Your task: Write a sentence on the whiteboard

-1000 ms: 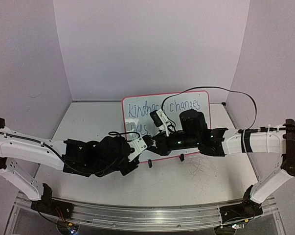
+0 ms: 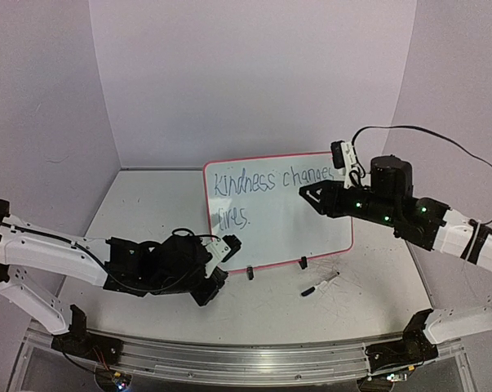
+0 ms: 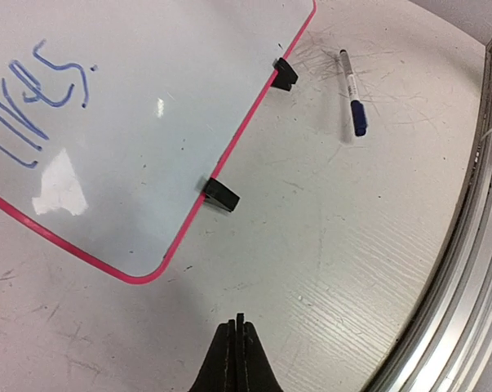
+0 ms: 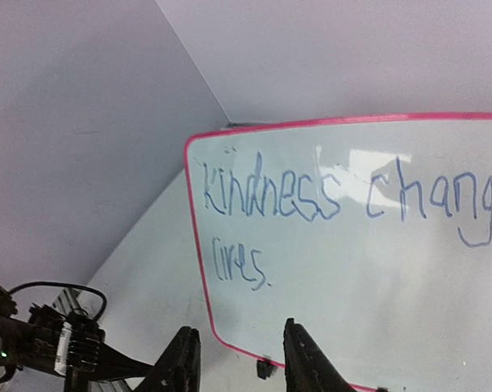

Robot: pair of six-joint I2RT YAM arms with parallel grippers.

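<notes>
The whiteboard (image 2: 282, 233), framed in pink, leans upright and reads "Kindness changes lives." in blue handwriting (image 4: 270, 192). On the table in front of it lies a marker (image 2: 320, 284); its dark blue end (image 3: 359, 118) shows in the left wrist view. My left gripper is shut, its fingers together with nothing visible between them, near the board's lower left corner. Raised before the board's right half, my right gripper stands open, its fingers apart and empty. From the top, the right arm covers the end of "changes".
Two black clips (image 3: 219, 194) hold the board's lower edge and jut out over the table. Scratches mark the table around the marker. A metal rail (image 2: 246, 359) runs along the front. The table between board and rail is otherwise clear.
My right gripper has moved right and up from beside the left gripper, uncovering the second line. The marker now lies on a table spot that was bare. The left arm has barely shifted.
</notes>
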